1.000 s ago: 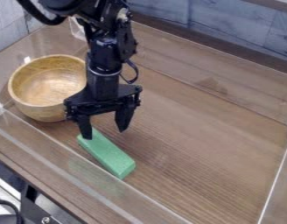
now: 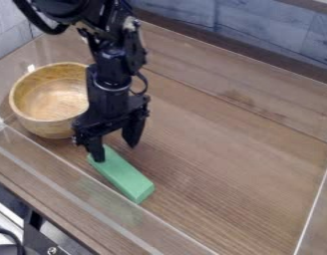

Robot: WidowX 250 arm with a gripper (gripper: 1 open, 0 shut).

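The black robot gripper [image 2: 115, 138] hangs low over the table, fingers spread open, its left finger over the upper end of a green rectangular block [image 2: 124, 177]. The block lies at a slant on the wooden table, running toward the lower right. Whether the fingertips touch it is hard to tell.
A tan bowl [image 2: 33, 92] stands left of the arm. The wooden table [image 2: 233, 149] is bare to the right and behind, bounded by a pale wall at the back. Dark cables show at the lower left.
The gripper has turned and shifted slightly left, toward the block's upper end. The block looks almost unmoved.
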